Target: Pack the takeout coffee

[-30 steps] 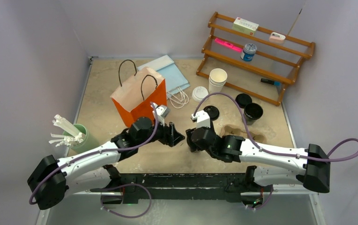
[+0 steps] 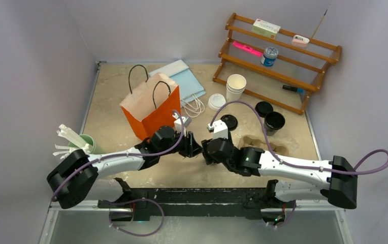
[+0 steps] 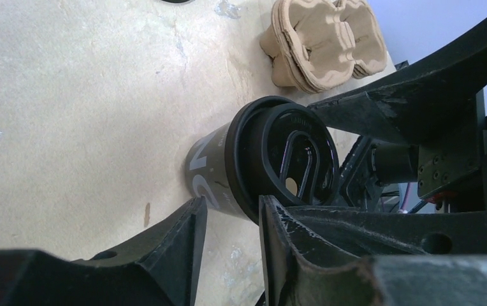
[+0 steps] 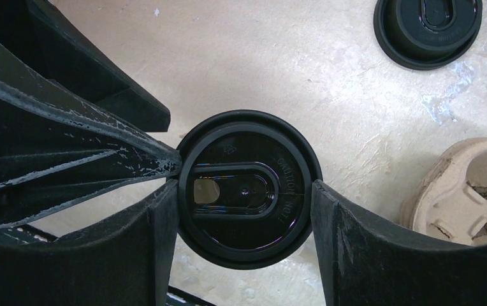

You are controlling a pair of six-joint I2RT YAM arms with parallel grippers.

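Observation:
A black cup (image 3: 212, 175) with a black lid (image 4: 247, 233) on it stands near the table's front middle. My right gripper is shut on the lid's rim, seen from above. My left gripper is beside the cup, part open with nothing visible between its fingers, close to the right gripper. The orange paper bag (image 2: 143, 122) stands upright at the back left, its top open. The cardboard cup carrier (image 3: 311, 44) lies to the right, partly behind the right arm in the top view.
Spare black lids (image 2: 229, 122), an upright black cup (image 2: 274, 123) and stacked white cups (image 2: 235, 89) are at the back right, before a wooden rack (image 2: 268, 71). A green holder (image 2: 95, 150) of wrapped items stands at the left. The two arms crowd the middle.
My left arm has moved right and its gripper is now closer to the cup and the right gripper. The right arm is nearly still.

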